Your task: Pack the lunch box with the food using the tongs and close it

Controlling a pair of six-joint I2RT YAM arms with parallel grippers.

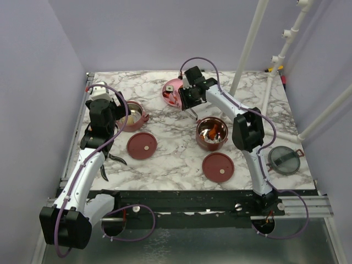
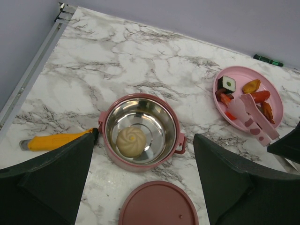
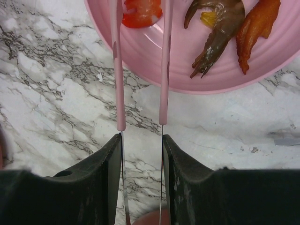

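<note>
Shut on metal tongs with pink tips (image 3: 164,84), my right gripper is near the pink plate (image 3: 211,86). The two tong arms stand apart over the plate, beside a red food piece (image 3: 145,13); contact cannot be told. The plate also holds a shrimp (image 3: 220,35), a sushi roll (image 2: 226,85) and fried pieces. Open and empty, my left gripper hangs above the left pot (image 2: 123,162), which has a cream swirled bun (image 2: 131,141) inside. The right pot (image 1: 211,146) contains orange food (image 1: 213,132).
Two round brown lids, the left one (image 1: 137,153) and the right one (image 1: 214,173), lie before the pots. A glass lid (image 1: 284,160) is at far right. A yellow-handled tool (image 2: 56,140) lies left of the left pot. White pipes (image 1: 247,49) cross the right side.
</note>
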